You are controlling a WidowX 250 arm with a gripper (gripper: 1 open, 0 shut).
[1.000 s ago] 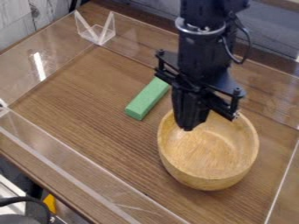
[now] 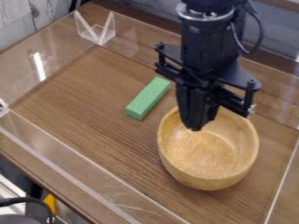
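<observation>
My dark grey gripper (image 2: 204, 112) hangs pointing down over the back part of a round tan bowl (image 2: 208, 162) at the right of the camera view. I cannot tell how far apart its fingers are or whether anything is between them. A green block (image 2: 149, 97) lies on the wooden table to the left of the gripper, behind and left of the bowl.
A clear plastic V-shaped piece (image 2: 96, 29) stands at the back left. The left and front left of the wooden table (image 2: 70, 122) are mostly clear. Dark cables and a small yellow item lie at the bottom left edge.
The arm has shifted slightly and its housing looks larger in view, still over the bowl. The bowl and green block have not visibly moved.
</observation>
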